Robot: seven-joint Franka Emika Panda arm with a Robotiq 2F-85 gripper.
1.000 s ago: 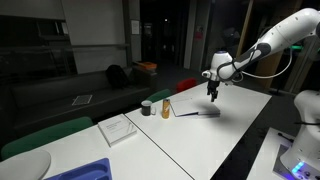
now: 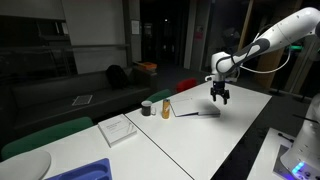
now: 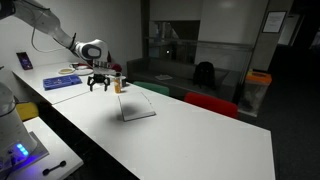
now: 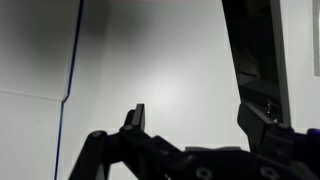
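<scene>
Over the far right part of the white table in exterior view 1, my gripper (image 2: 219, 96) points downward. Exterior view 2 shows the same gripper (image 3: 96, 84) at the table's left end. From the wrist, the gripper has its two dark fingers spread wide, with only bare white table between them. An orange bottle (image 2: 166, 109) stands upright near the back edge beside a dark mug (image 2: 146, 108). A flat white, dark-edged panel (image 2: 195, 107) lies near the gripper. Whether the gripper is directly above it is hard to tell.
Another flat white item (image 2: 118, 130) lies at mid-table. Part of a blue tray (image 2: 78, 172) and a white round dish (image 2: 25, 165) sit at the near left. Chairs and a dark sofa (image 2: 75, 95) stand behind. The front middle of the table is clear.
The arm and gripper have moved slightly to the right in exterior view 1, and the wrist has turned. Objects on the table appear unmoved.
</scene>
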